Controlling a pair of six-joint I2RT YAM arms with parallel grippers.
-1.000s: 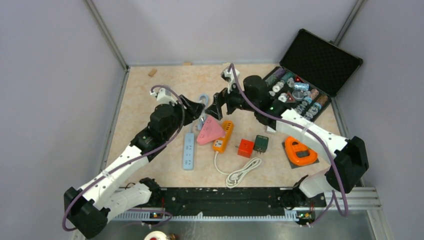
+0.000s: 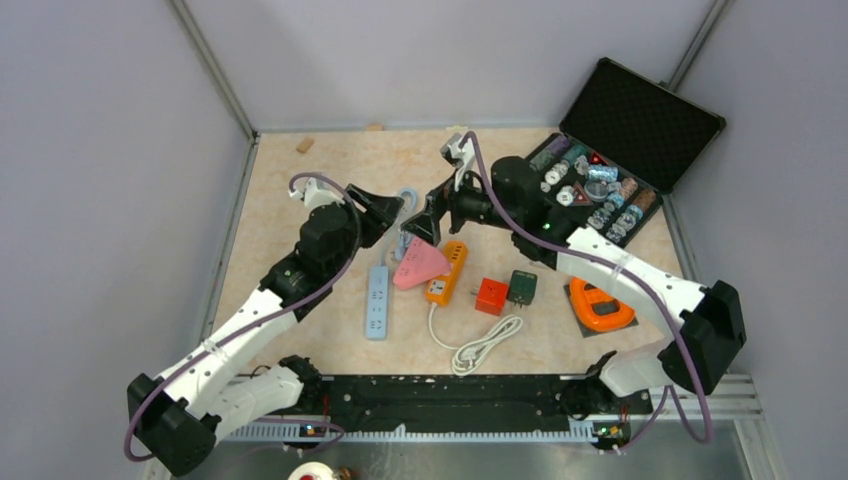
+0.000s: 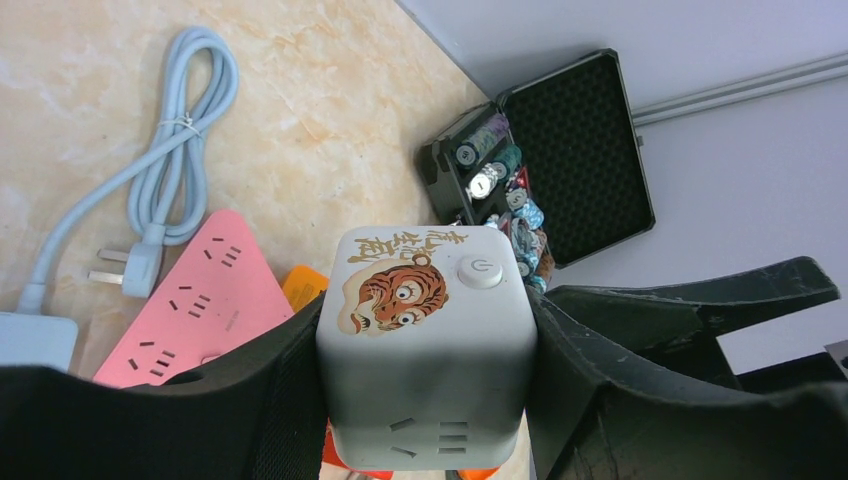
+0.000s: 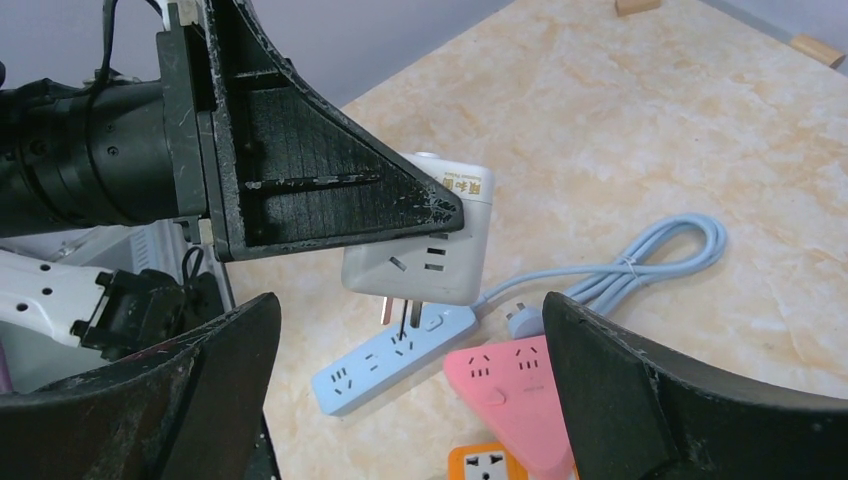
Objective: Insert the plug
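A white adapter plug with a tiger print and button is held by my left gripper, shut on it. In the right wrist view the plug has its pins pointing down. My right gripper is open, facing the plug, with nothing clearly between its fingers. Below are a light blue power strip, a pink triangular strip and an orange strip.
A red cube adapter, a dark green adapter and a coiled white cord lie at front right. A case of small items stands at back right, an orange object at the right.
The left arm with the plug has shifted slightly leftward in the top view. The right gripper has shifted a little, now slightly higher and further to the left and front.
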